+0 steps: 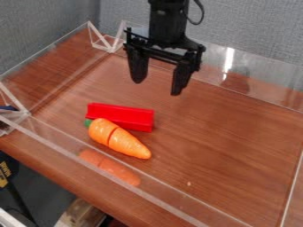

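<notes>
My black gripper [157, 74] hangs open over the back middle of the wooden surface, its two fingers wide apart with nothing between them. Below it, left of center, a red rectangular block [120, 115] lies flat. Just in front of the block lies an orange carrot [123, 143] with a green end, pointing toward the lower right. The gripper is above and behind both, touching neither.
A clear plastic wall runs along the back and front edges of the wooden surface [225, 151], with white brackets [103, 43] at the left. The right half is bare. Grey padded walls stand behind and left.
</notes>
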